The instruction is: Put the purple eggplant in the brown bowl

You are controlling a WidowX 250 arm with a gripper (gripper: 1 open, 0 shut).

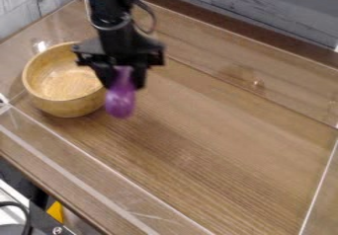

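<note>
The purple eggplant [121, 99] hangs upright below my gripper [117, 71], which is shut on its upper end. Motion blurs the arm a little, but the black fingers still show around the eggplant's top. The brown bowl [43, 65] stands at the left of the table, its inside looking empty where it shows. In this view the eggplant is at the bowl's right side, overlapping its right rim. The arm covers part of that rim and the back of the bowl. How high the eggplant hangs I cannot tell.
Bare wooden table [218, 140] spreads across the middle and right. A raised wooden edge [264, 39] runs along the back. Beyond the table's left edge, at the lower left, are a black cable [16, 207] and a yellow object [55, 210].
</note>
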